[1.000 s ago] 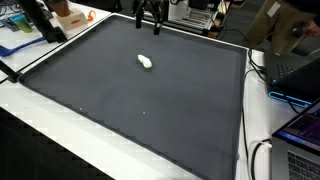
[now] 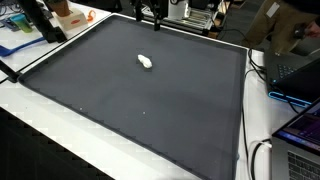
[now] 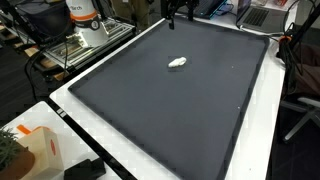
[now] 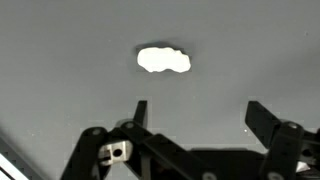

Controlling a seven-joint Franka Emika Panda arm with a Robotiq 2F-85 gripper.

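A small, lumpy white object [image 2: 145, 62] lies by itself on the dark grey mat [image 2: 150, 110], toward the robot's side. Exterior view 2 shows the white piece [image 3: 177, 62] with bare mat all around it. From the wrist, the same white object [image 4: 163, 59] appears above the gap between my fingers, clear of both. My gripper is open, its black fingers [image 4: 259, 118] wide apart with only mat visible between them. At the top edge of exterior view 1, the gripper is partly cut off.
Most of the mat is bare. A laptop [image 2: 299, 162] and a keyboard [image 2: 294, 82] with cables lie beyond its right side in exterior view 1. Assorted items crowd the upper left there. A potted plant [image 3: 10, 152] stands at lower left in exterior view 2.
In exterior view 1 my gripper has shifted slightly toward the top of the picture. The white object lies where it was.
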